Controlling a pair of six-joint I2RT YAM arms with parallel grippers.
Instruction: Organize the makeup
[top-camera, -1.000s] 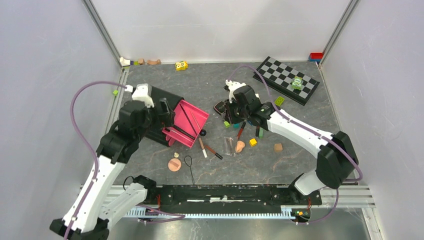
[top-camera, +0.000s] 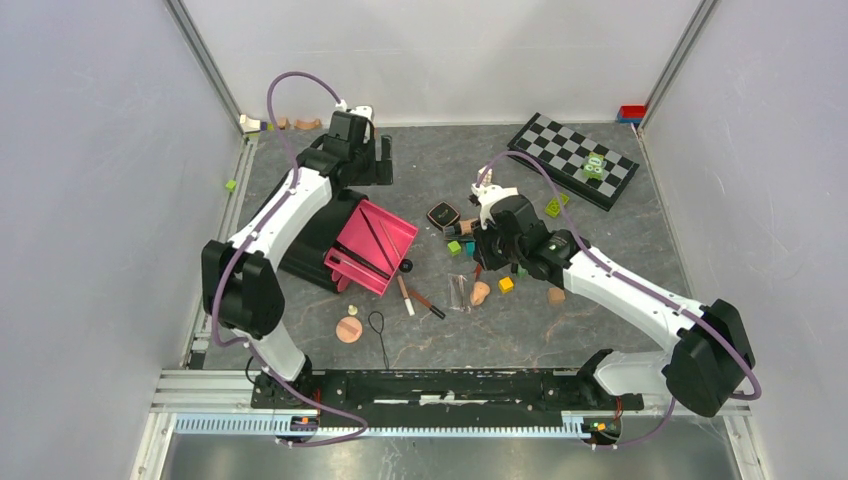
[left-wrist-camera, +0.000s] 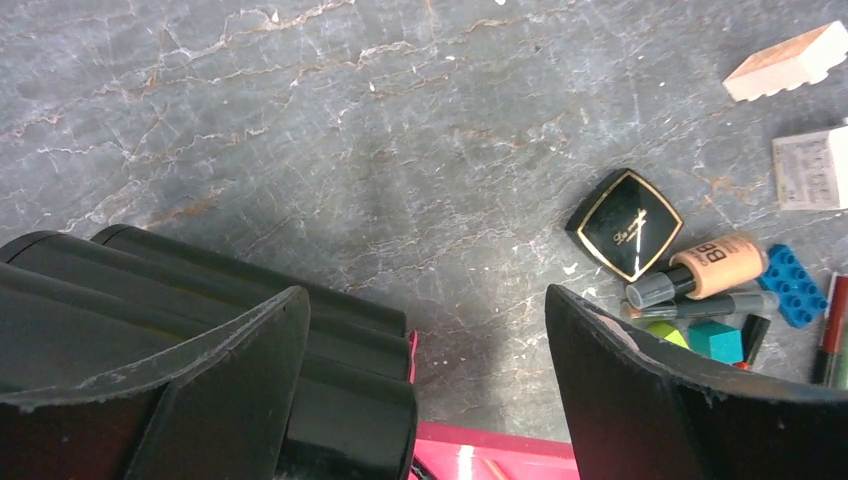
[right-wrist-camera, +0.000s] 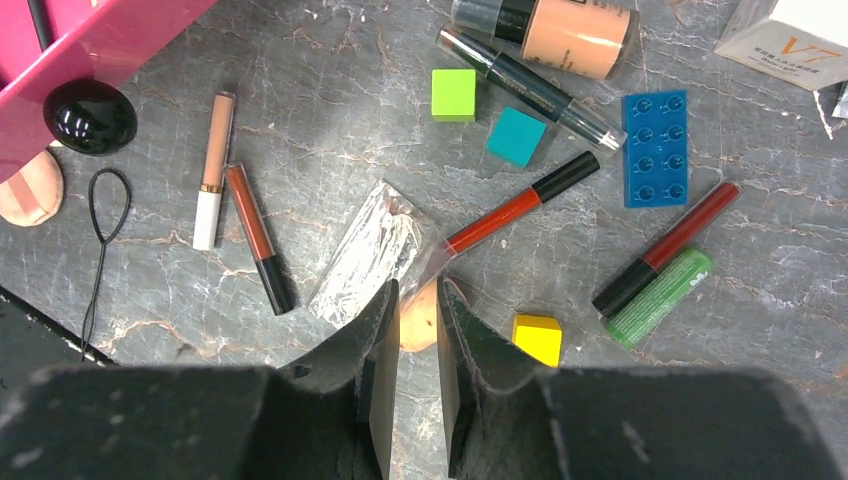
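Note:
A pink tray (top-camera: 392, 275) holding dark pencil-like sticks adjoins black cases (left-wrist-camera: 340, 420). My left gripper stands open above the cases' far end, nothing visibly between its fingers. My right gripper hangs over the loose makeup, fingers slightly apart, above a clear packet (right-wrist-camera: 360, 260) and a peach sponge (right-wrist-camera: 418, 330), partly hidden. Around lie a black compact (left-wrist-camera: 625, 222), a foundation bottle (right-wrist-camera: 575, 35), lipglosses (right-wrist-camera: 215, 150), a red-black tube (right-wrist-camera: 507, 212), a round black item (right-wrist-camera: 90, 120) and a peach puff (right-wrist-camera: 25, 192).
Toy blocks (right-wrist-camera: 655, 150) are mixed among the makeup. A chessboard (top-camera: 555, 145) lies at the back right. Small items line the back-left edge. The table (top-camera: 600, 320) is clear at front right and back centre.
The left arm has swung far toward the back of the table, over the black cases. The right arm has shifted right and slightly toward the front.

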